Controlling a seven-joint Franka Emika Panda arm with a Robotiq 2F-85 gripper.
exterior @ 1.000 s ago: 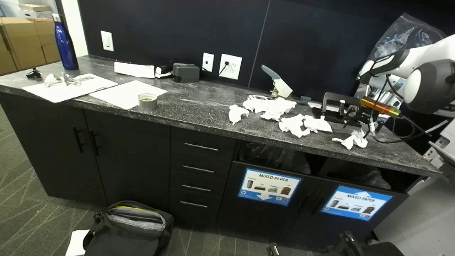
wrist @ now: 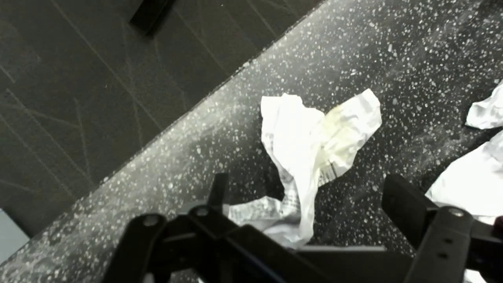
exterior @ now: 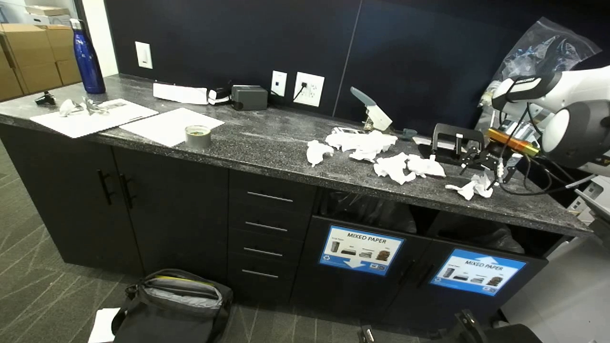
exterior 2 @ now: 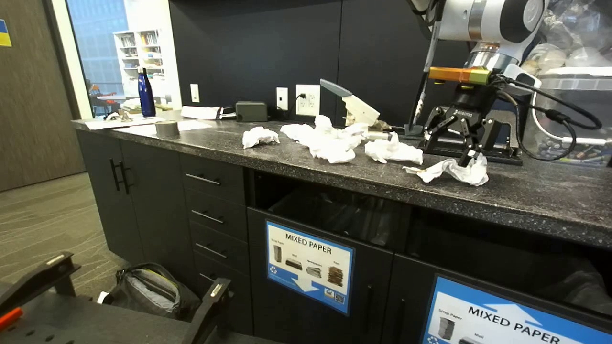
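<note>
A crumpled white paper [wrist: 294,141] with printed and yellowish patches lies on the speckled counter near its front edge. My gripper is open over it in the wrist view, fingers spread to either side and nothing held. One of its fingers [wrist: 405,207] hovers above bare counter to the right of the paper. In the second exterior view the gripper [exterior 2: 459,155] is low, close behind and above this same crumpled paper [exterior 2: 453,171]; whether it touches cannot be told. Several other crumpled papers [exterior: 366,144] lie in a loose row to the left.
A black hole punch [exterior: 457,140] sits behind the gripper, and a stapler [exterior: 377,117] stands raised near the wall. Beneath the counter are open bin slots [exterior: 366,211] above "mixed paper" signs. A tape roll [exterior: 198,136] and flat sheets [exterior: 171,126] lie farther left.
The arm and gripper have shifted slightly to the right in the first exterior view. The papers on the counter look unmoved.
</note>
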